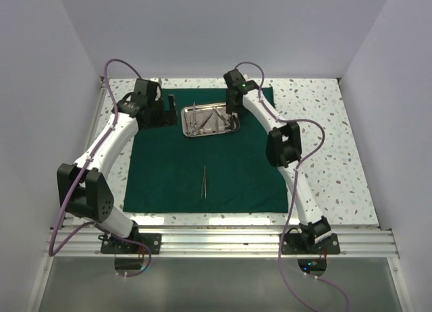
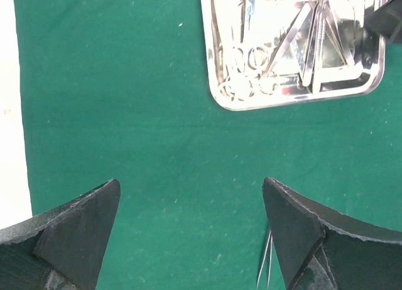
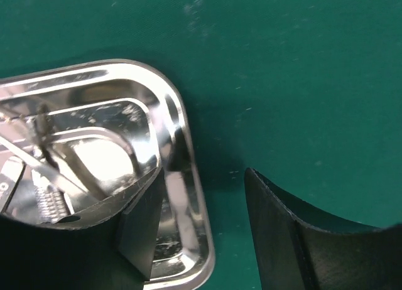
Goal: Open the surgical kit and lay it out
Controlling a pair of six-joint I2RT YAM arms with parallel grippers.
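Observation:
A shiny metal tray (image 1: 200, 135) lies near the back of the green cloth (image 1: 169, 177), with several instruments jumbled inside, among them scissors with ring handles (image 2: 257, 58). A thin pair of tweezers (image 1: 204, 184) lies alone on the cloth toward the front. Left of the tray, my left gripper (image 1: 171, 109) hangs open above the cloth, nothing between its fingers. My right gripper is at the tray's right end, part open; one finger (image 3: 141, 224) overlaps the tray, the other is over bare cloth. In the right wrist view the tray's right rim passes between them, and nothing is gripped.
Most of the cloth's middle and front is bare. A speckled white table (image 1: 331, 170) surrounds it, with a metal rail (image 1: 223, 238) along the front edge. Both arms reach in from the front corners.

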